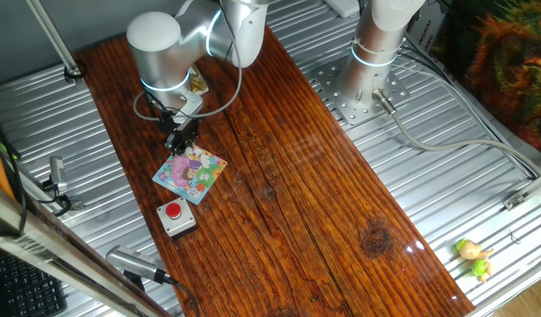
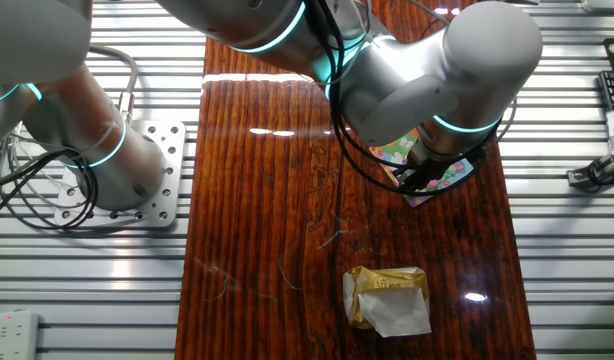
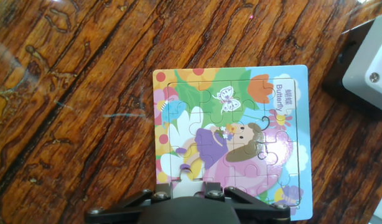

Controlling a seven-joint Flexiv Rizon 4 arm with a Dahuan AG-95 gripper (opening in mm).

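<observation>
A square butterfly jigsaw puzzle with a cartoon girl lies flat on the brown wooden table. In exterior view 1 the puzzle is partly overlapped by my gripper, which points down at its edge nearest the arm. Seen from the wrist, the dark fingers of the gripper stand a small gap apart over the puzzle's near edge, left of its middle. A pale patch shows between them; whether it is a loose piece or part of the board is unclear. Exterior view 2 hides the fingertips behind the arm and cables.
Close to the puzzle sits a white box with a red button, near the table edge. A gold-and-white packet lies on the table on the puzzle's other side. Cables hang from the arm. Much of the table beyond the button box is bare.
</observation>
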